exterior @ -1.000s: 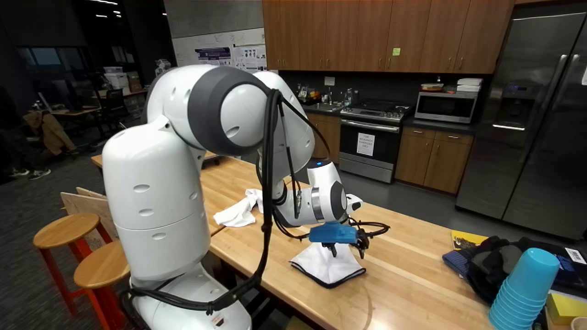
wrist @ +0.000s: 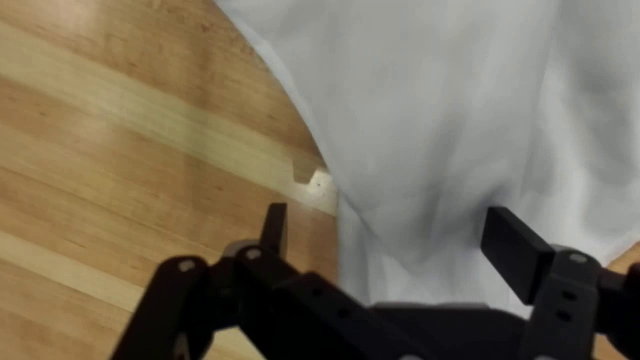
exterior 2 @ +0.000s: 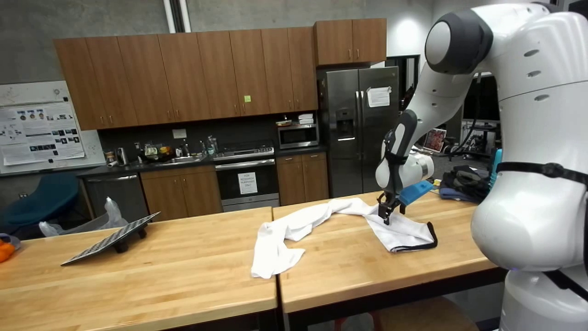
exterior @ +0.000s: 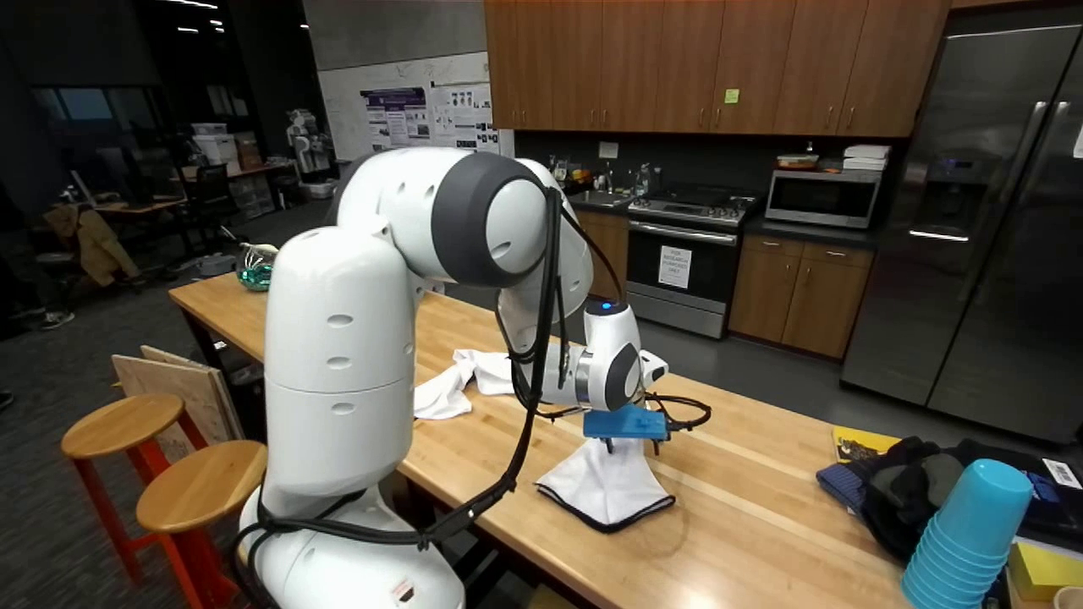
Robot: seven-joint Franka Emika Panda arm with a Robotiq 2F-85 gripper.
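A long white cloth lies across the wooden table, its far end hanging toward the seam between two tabletops. The cloth's near end, edged in black, is spread flat under my gripper. In the wrist view the gripper is open: the right finger stands over the fabric, and the left finger is over bare wood beside the cloth's edge. White fabric passes through the gap between them. Whether either fingertip touches the cloth, I cannot tell.
Stacked blue cups and dark clothing occupy the table's right end in exterior view 1. A black patterned board rests on the other table. Bare tabletop lies right of the cloth.
The arm has shifted, its upper links swinging right in exterior view 1. My gripper has turned and moved slightly right over the cloth. The black-edged end has barely changed.
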